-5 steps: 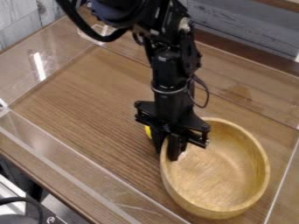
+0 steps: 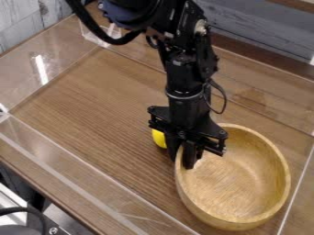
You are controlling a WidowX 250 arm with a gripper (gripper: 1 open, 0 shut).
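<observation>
My black gripper point(image 2: 185, 147) hangs down over the back left rim of a large round wooden bowl point(image 2: 236, 184), its fingertips at that rim. Whether its fingers are open or shut on the rim cannot be made out. A yellow object point(image 2: 159, 138) sits just behind and left of the gripper, mostly hidden by it.
The wooden table point(image 2: 80, 110) is clear to the left of the gripper and bowl. A grey wall runs along the back, and a black cable curves at the lower left edge.
The bowl has shifted slightly to the right, and my gripper has moved a little the same way.
</observation>
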